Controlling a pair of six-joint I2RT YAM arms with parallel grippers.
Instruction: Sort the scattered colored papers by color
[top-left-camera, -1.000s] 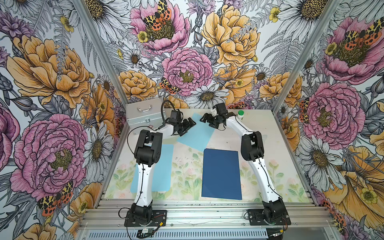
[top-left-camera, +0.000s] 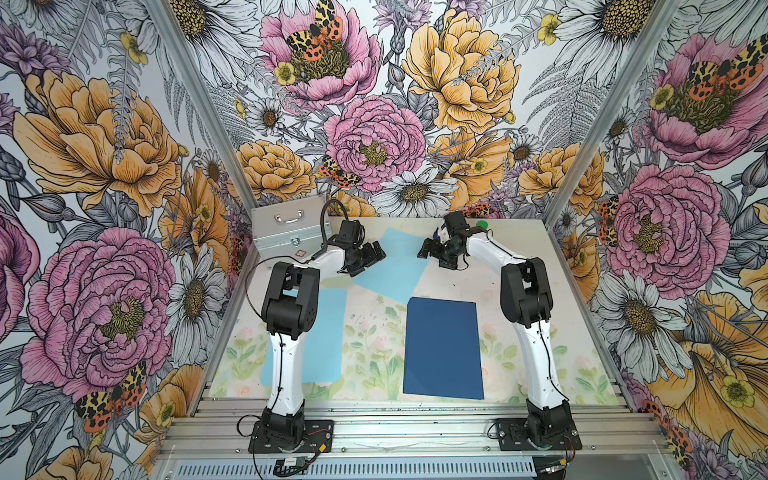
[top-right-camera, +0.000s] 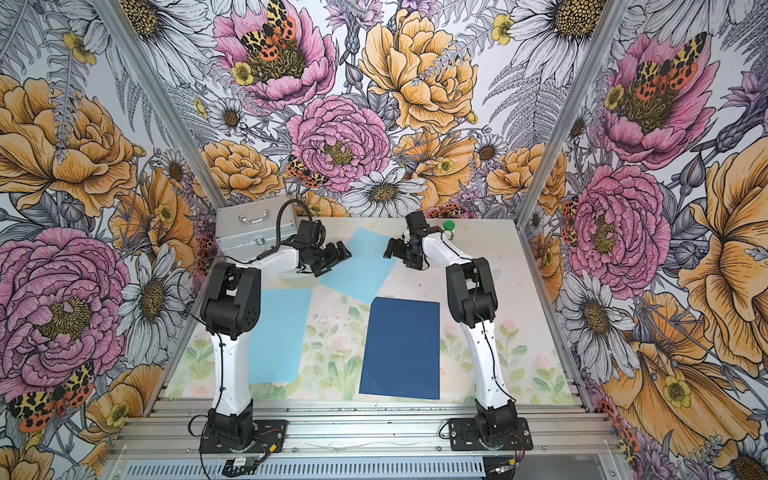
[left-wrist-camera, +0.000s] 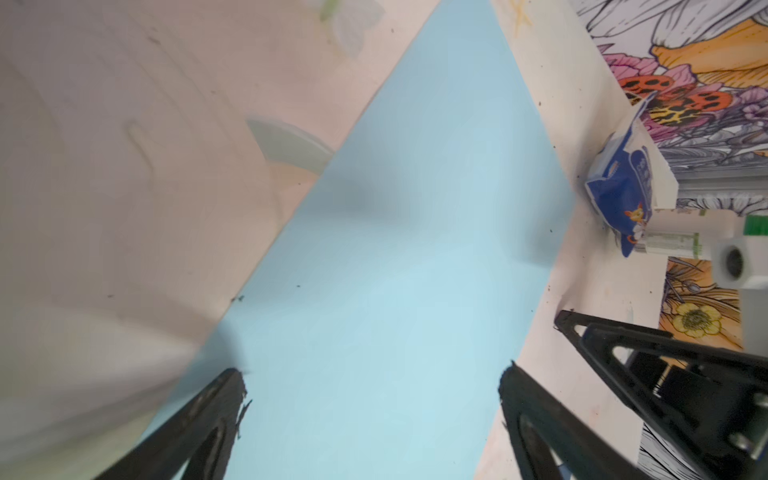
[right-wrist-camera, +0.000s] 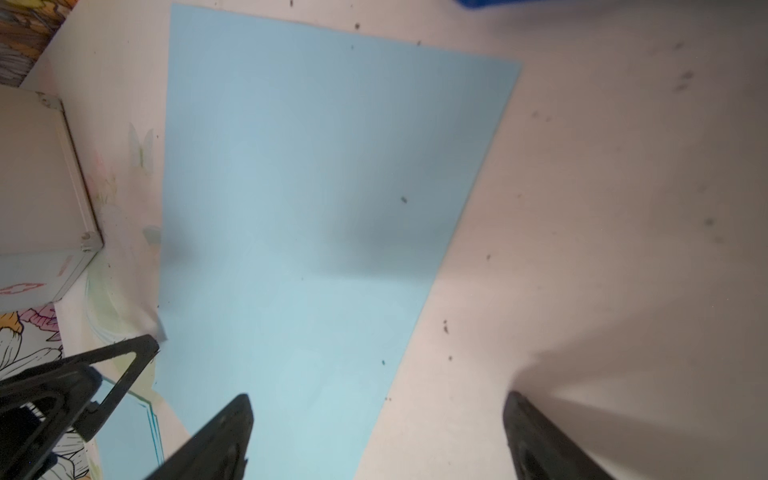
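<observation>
A light blue sheet (top-left-camera: 393, 268) lies tilted on the table between my two grippers. Another light blue paper (top-left-camera: 324, 344) rests front left, partly behind my left arm. The dark blue paper (top-left-camera: 443, 348) lies flat at the front middle. My left gripper (top-left-camera: 381, 253) is open above the tilted sheet's left side, and in the left wrist view the light blue sheet (left-wrist-camera: 384, 264) spreads beneath its parted fingers (left-wrist-camera: 212, 424). At the sheet's right edge my right gripper (top-left-camera: 425, 251) hangs open; the right wrist view has bare table and part of the sheet (right-wrist-camera: 296, 200) below it.
A silver case (top-left-camera: 289, 228) stands at the back left. In the left wrist view a blue-and-white packet (left-wrist-camera: 624, 188) and a bottle (left-wrist-camera: 688, 232) stand beyond the sheet. The table's right side (top-right-camera: 512, 288) is clear.
My right gripper has moved rightward, from over the tilted light blue sheet to its right edge. The left gripper has shifted only slightly. The papers lie where they were.
</observation>
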